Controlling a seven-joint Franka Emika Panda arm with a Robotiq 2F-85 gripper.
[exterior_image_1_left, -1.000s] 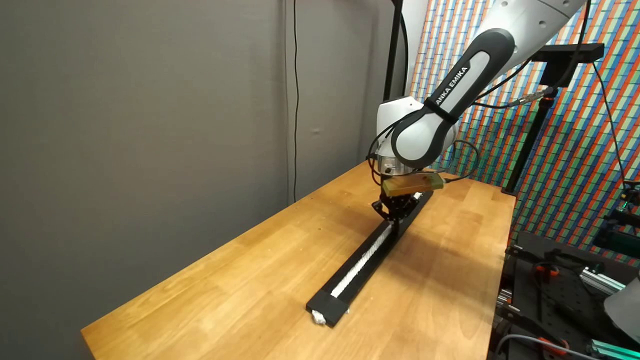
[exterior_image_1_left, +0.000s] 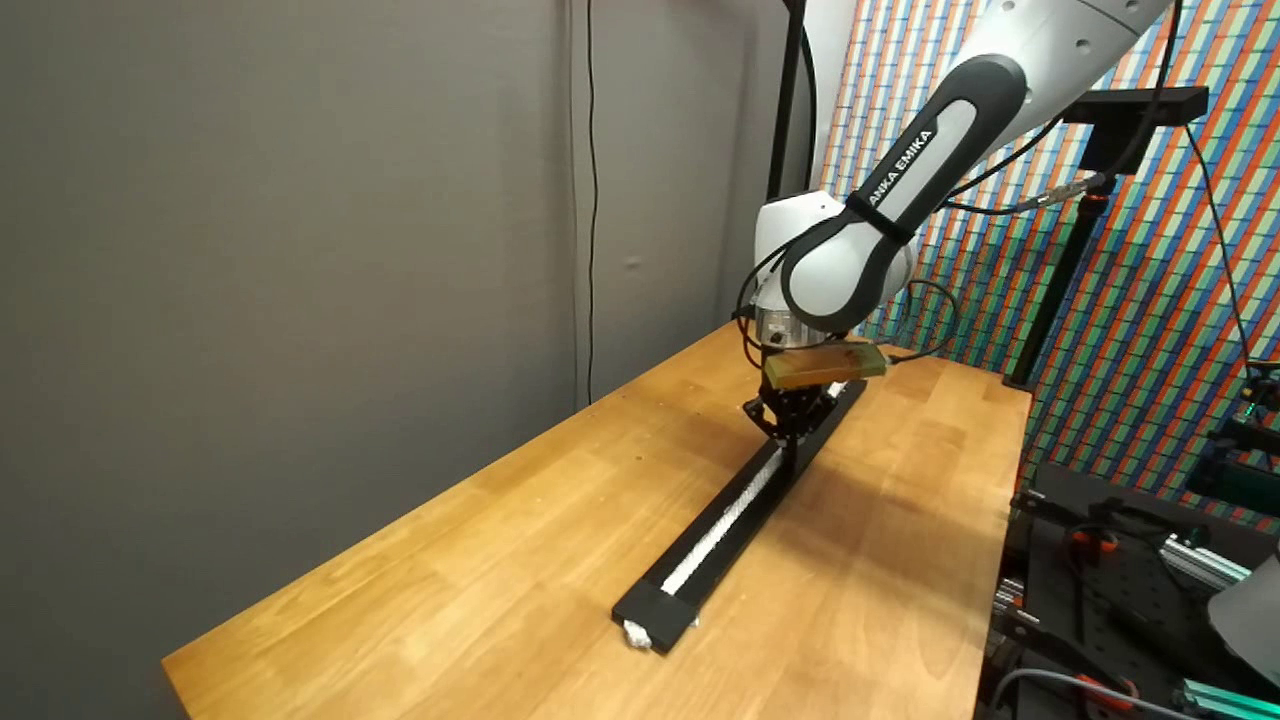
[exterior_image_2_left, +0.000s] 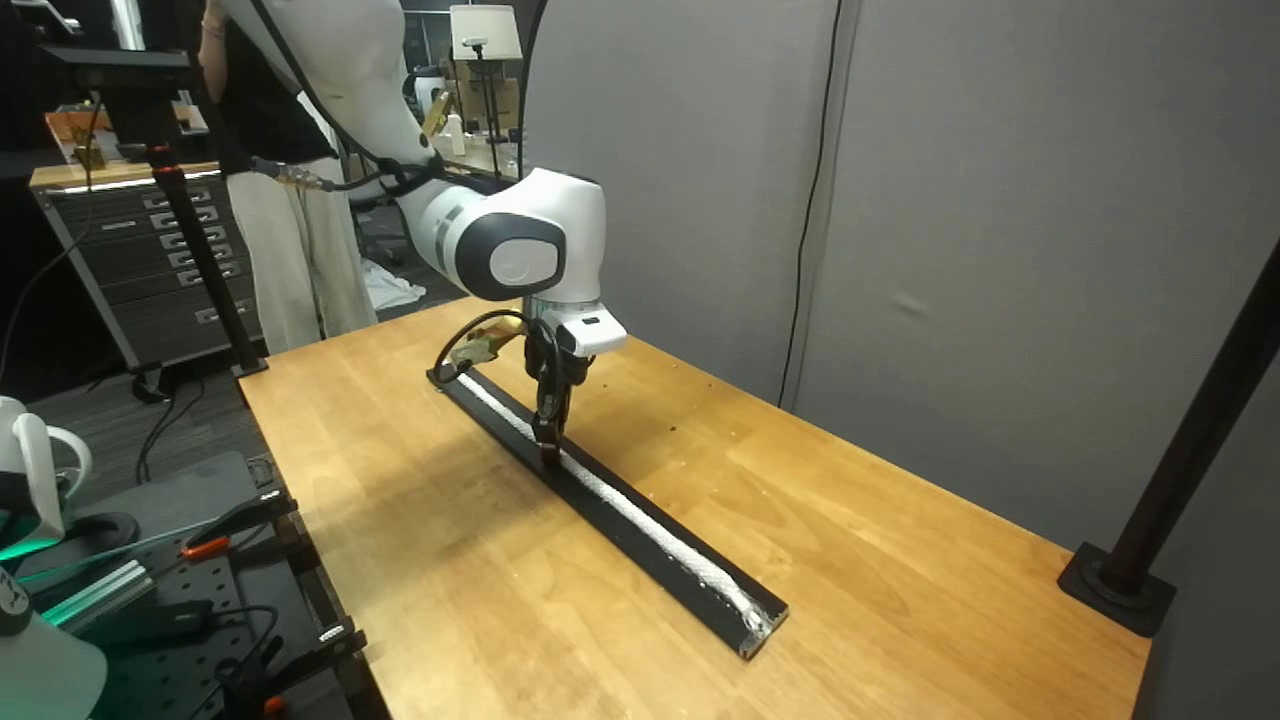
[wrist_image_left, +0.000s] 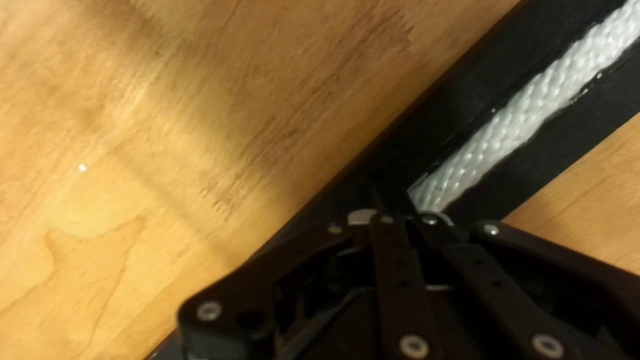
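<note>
A white braided rope (exterior_image_2_left: 648, 523) runs lengthwise along the middle of a long black strip (exterior_image_2_left: 732, 629), which lies flat on the wooden table. At the strip's near end in exterior view 1, a tuft of rope (exterior_image_1_left: 637, 635) pokes out. My gripper (exterior_image_2_left: 549, 456) points straight down at the middle stretch of the strip, its tips at the rope. In the wrist view the fingers (wrist_image_left: 396, 264) are together over the rope (wrist_image_left: 510, 125). Nothing shows between them, and the contact itself is hidden by the fingers.
Bare wooden table (exterior_image_1_left: 456, 576) lies on both sides of the strip. A black pole with a square foot (exterior_image_2_left: 1116, 588) stands at one table corner. Beyond the table edge is a dark cart with clamps (exterior_image_2_left: 240, 528). Grey panels (exterior_image_1_left: 360, 216) border the back.
Hardly anything differs in exterior view 1. The arm and gripper stand at almost the same place, and the strip and rope look unmoved.
</note>
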